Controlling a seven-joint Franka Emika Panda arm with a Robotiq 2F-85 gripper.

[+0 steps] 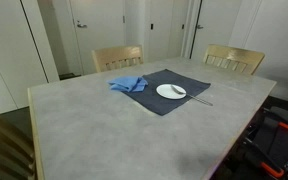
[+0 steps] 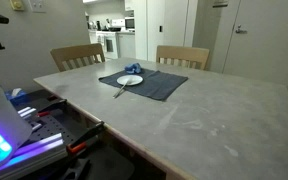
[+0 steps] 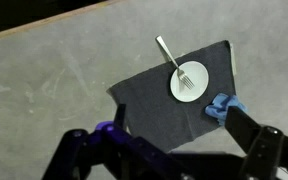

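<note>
A white plate rests on a dark grey cloth mat on the table. Across the plate's rim lies a fork, its tines on the plate and its handle reaching past the mat's edge. At one side of the mat is a crumpled blue cloth, also seen in exterior view 1 as a blue bundle. My gripper is above the table in the wrist view, its dark fingers spread wide apart with nothing between them. Neither exterior view shows the fingers.
A large grey table has wide bare room beside the mat. Wooden chairs stand around it, one behind the mat in exterior view 2. The white arm base shows at the left there.
</note>
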